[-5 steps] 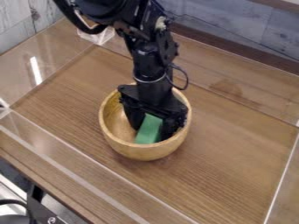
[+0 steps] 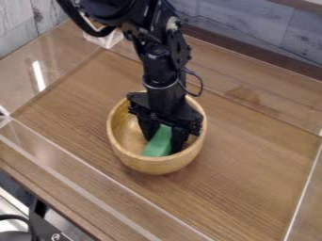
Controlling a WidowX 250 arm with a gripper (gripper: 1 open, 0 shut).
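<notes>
A round tan bowl (image 2: pixel 153 162) sits on the wooden table in the middle of the view, with a green object (image 2: pixel 158 143) inside it. My black gripper (image 2: pixel 163 128) reaches down into the bowl, its fingers around the upper end of the green object and shut on it. The gripper body hides part of the object and of the bowl's back.
The wooden table (image 2: pixel 251 179) is clear to the right and left of the bowl. A wall stands along the back, and a small pale object (image 2: pixel 104 36) lies at the back left behind the arm.
The gripper has shifted very slightly in the bowl around the green object; little else differs.
</notes>
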